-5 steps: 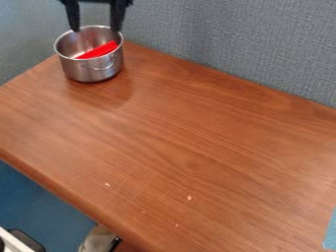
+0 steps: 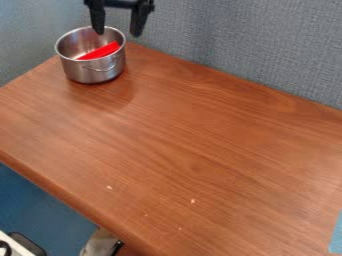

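Note:
A steel pot (image 2: 91, 69) stands at the back left of the wooden table, with a red object (image 2: 102, 50) lying inside it. My black gripper (image 2: 119, 26) is above the pot at the top edge of the view, fingers spread apart, with nothing visible between them.
The wooden table (image 2: 201, 150) is otherwise clear apart from a few small specks. Grey padded walls rise behind and to the left. A small metal fixture sits at the bottom left, beyond the table's edge.
Compared with about a second ago, my gripper is slightly further to the right. The pot and red object look unmoved.

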